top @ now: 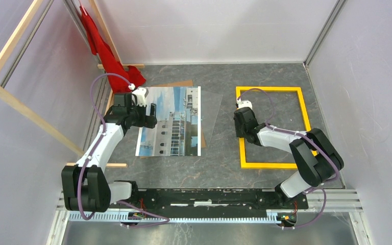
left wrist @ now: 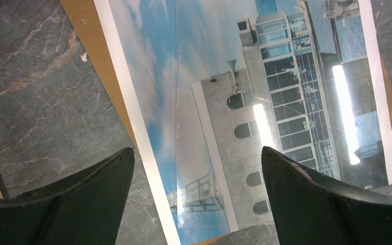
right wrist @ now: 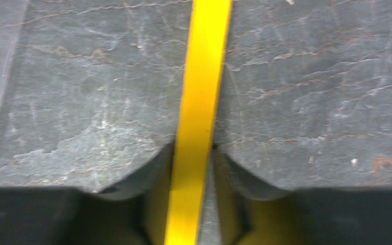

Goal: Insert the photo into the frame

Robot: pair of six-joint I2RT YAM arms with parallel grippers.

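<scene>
The photo [top: 169,122], a blue sky and pale building with white margins, lies flat on the left of the floor. Above its left part my left gripper [top: 151,116] is open; in the left wrist view its fingers [left wrist: 306,199] are wide apart over the print, holding nothing. The yellow frame [top: 271,165] lies flat on the right. My right gripper straddles the frame's left bar [right wrist: 201,92], partly open, its blurred fingers close on both sides. A narrow strip of floor shows between the bar and the right-hand finger.
Brown backing board [top: 179,83] sticks out beneath the photo. A clear sheet [top: 212,115] lies to its right. Red cloth [top: 104,51] hangs on a wooden rack at the far left. Floor between sheet and frame is bare.
</scene>
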